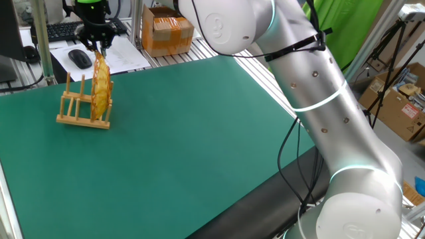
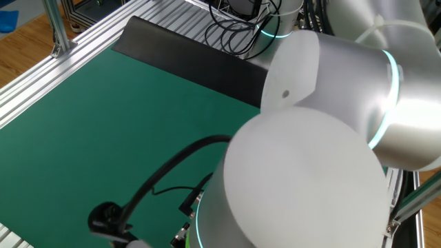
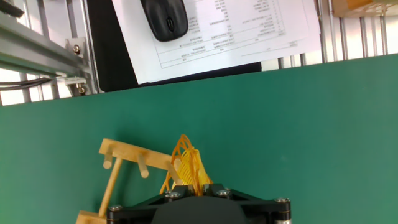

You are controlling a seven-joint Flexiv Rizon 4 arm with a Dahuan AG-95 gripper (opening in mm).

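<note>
A yellow and orange plate-like object (image 1: 101,89) stands on edge at the right end of a small wooden rack (image 1: 83,121). My gripper (image 1: 101,51) is above it, pointing down, shut on its upper edge. In the wrist view the orange rim of the yellow object (image 3: 194,163) runs in between the fingertips of my gripper, and the rack (image 3: 134,151) lies to the left, partly hidden by the gripper. How far the object sits down between the rack's pegs is hard to tell. Exterior view 2 shows neither rack nor fingertips; the arm blocks them.
Beyond the green table's (image 1: 179,146) far edge lie a black mouse (image 1: 80,59), papers (image 1: 126,56), a keyboard and a cardboard box (image 1: 166,33). A metal post (image 1: 42,40) rises behind the rack. Right of the rack, the tabletop is bare.
</note>
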